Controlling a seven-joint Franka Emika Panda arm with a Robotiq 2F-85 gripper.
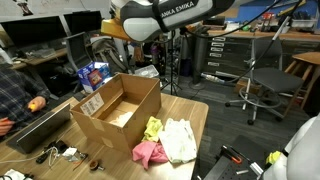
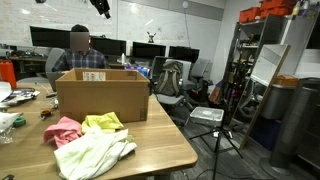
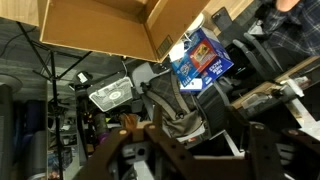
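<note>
High above the cardboard box [image 1: 116, 108], my gripper [image 1: 108, 27] shows no cloth hanging from it. In the wrist view the dark fingers [image 3: 140, 148] stand apart at the bottom, with nothing visible between them. A small pale patch [image 1: 122, 118] shows inside the box; what it is I cannot tell. Beside the box on the table lie a pink cloth [image 2: 63, 131], a yellow cloth [image 2: 103, 122] and a white cloth [image 2: 94, 153].
A blue and red package [image 3: 203, 58] stands just outside the box. Small tools and a laptop [image 1: 42, 127] take up the left of the wooden table [image 2: 165, 145]. A person [image 2: 80, 52] is behind the box.
</note>
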